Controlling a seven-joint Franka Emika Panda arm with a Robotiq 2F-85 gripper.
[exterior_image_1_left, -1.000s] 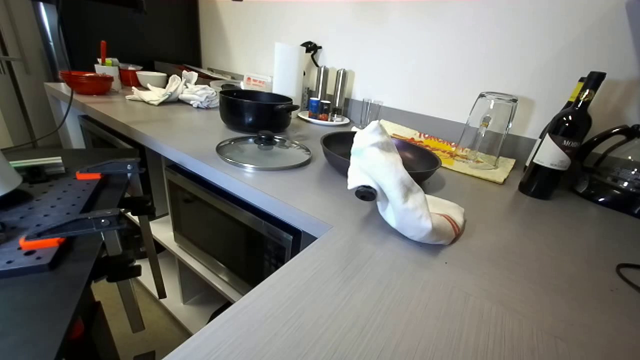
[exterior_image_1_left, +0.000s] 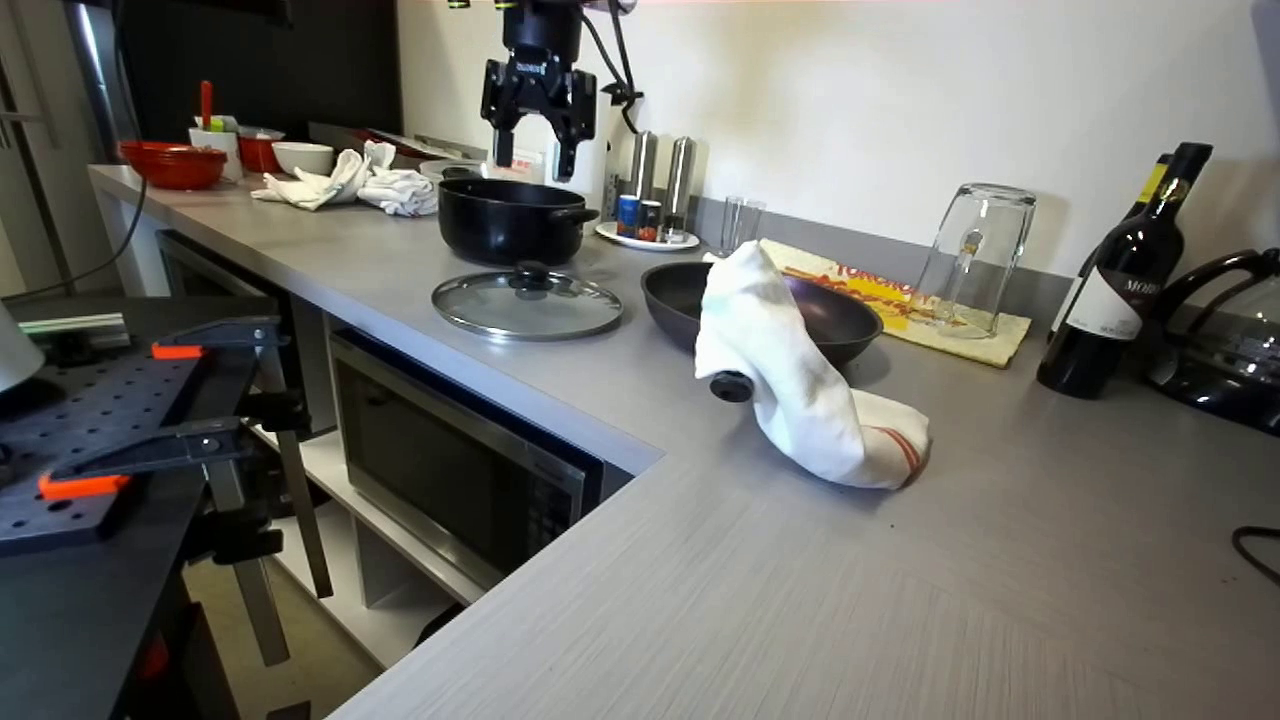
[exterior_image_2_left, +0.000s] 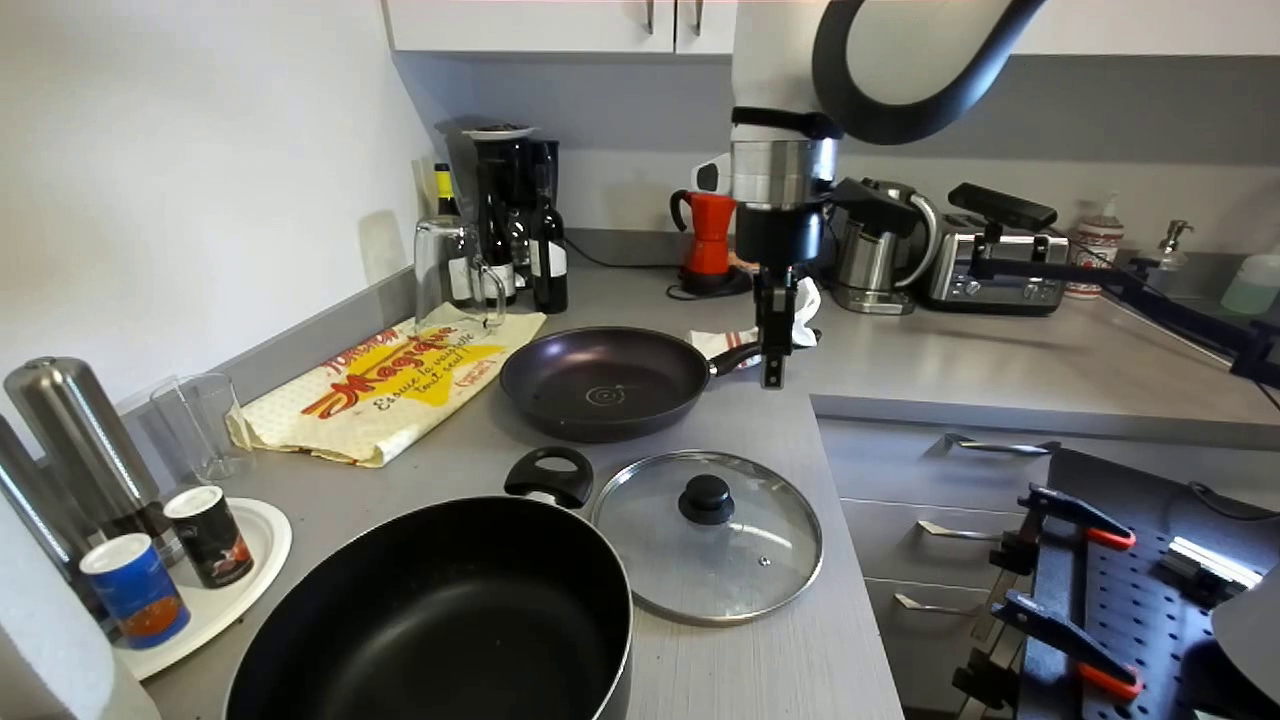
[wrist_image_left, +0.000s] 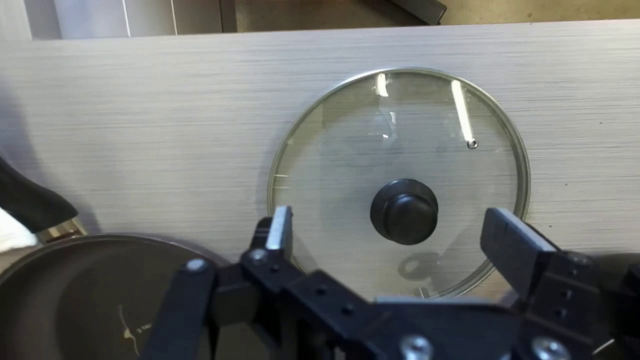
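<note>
My gripper (exterior_image_1_left: 531, 154) hangs open above the counter with nothing between its fingers, pointing straight down. In the wrist view its two fingers stand on either side of the black knob (wrist_image_left: 405, 212), which is well below them. That knob tops a round glass lid (wrist_image_left: 342, 150) with a metal rim, lying flat on the counter. Beside the lid stands a deep black pot (exterior_image_2_left: 432, 600), empty inside. On the lid's other side rests a dark frying pan (exterior_image_2_left: 606, 384), with a white cloth (exterior_image_1_left: 780, 360) draped over its handle.
A white plate (exterior_image_2_left: 270, 546) with small canisters and tall mills stands by the wall. A yellow printed cloth (exterior_image_2_left: 384, 384) lies under an upturned glass mug (exterior_image_1_left: 978, 258). Wine bottles (exterior_image_1_left: 1116, 288) stand in the corner. The counter between lid and front edge is bare.
The gripper, out of sight in the exterior view a second ago, has come down into the picture over the pot and lid area. The objects on the counter have not moved.
</note>
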